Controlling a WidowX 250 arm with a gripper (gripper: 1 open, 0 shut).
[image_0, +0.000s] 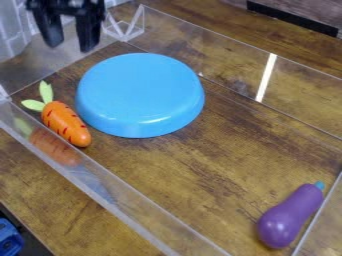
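The dark gripper (67, 30) is high at the top left, blurred and partly out of frame, its two fingers apart with nothing visible between them. Below it an orange toy carrot (66, 123) with green leaves lies on the wooden surface beside a blue disc (140, 95), which looks like an upturned plate or lid. A purple toy eggplant (290, 215) lies at the lower right.
Clear plastic walls (107, 200) bound the area on the left and other sides. The wood between the blue disc and the eggplant is bare. A small blue object (7, 240) is at the lower left edge.
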